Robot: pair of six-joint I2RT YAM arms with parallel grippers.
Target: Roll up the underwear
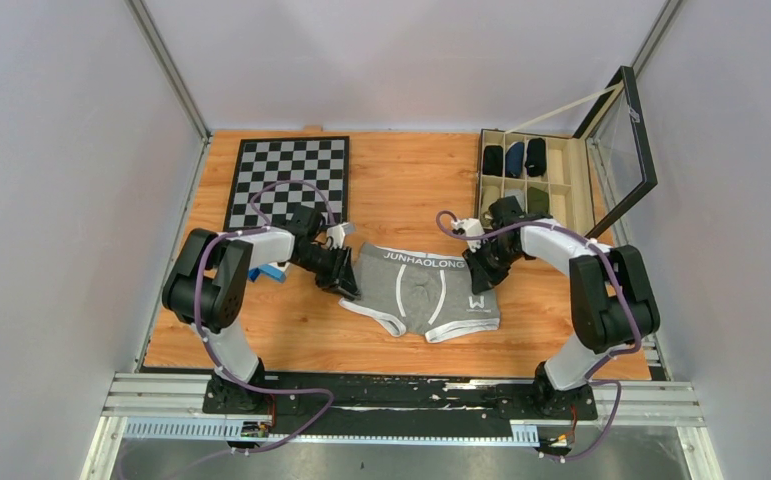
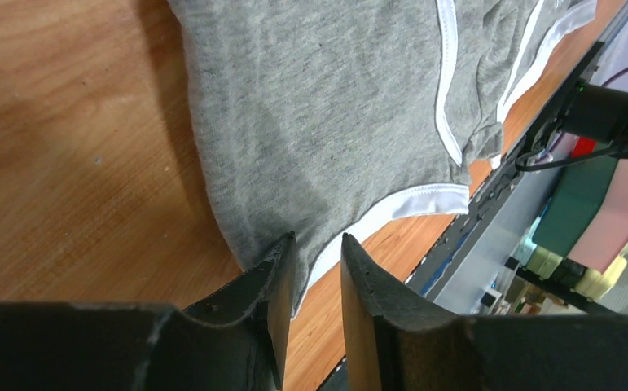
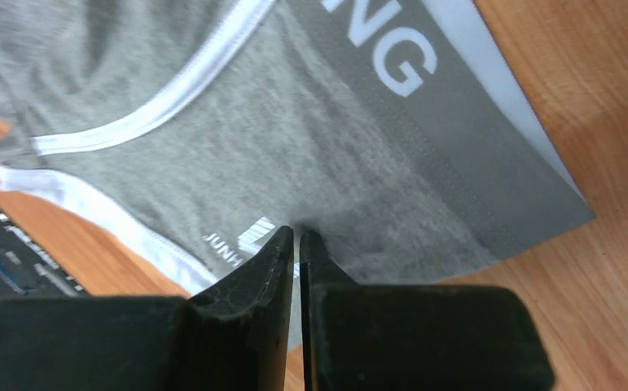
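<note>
Grey boxer briefs (image 1: 421, 295) with white trim and JUNHAOLONG on the waistband lie flat across the front middle of the table. My left gripper (image 1: 346, 285) is down on their left end; in the left wrist view its fingertips (image 2: 278, 269) meet the fabric near the white-trimmed leg edge. My right gripper (image 1: 476, 280) is down on the right end; in the right wrist view its fingers (image 3: 270, 277) are closed on the grey cloth by the small printed logo, with the pinched fabric mostly hidden.
An open divided box (image 1: 566, 175) at the back right holds several rolled dark items. A checkerboard (image 1: 271, 160) lies at the back left, with a blue-and-white object (image 1: 269, 274) below it. Bare wood is clear between box and board.
</note>
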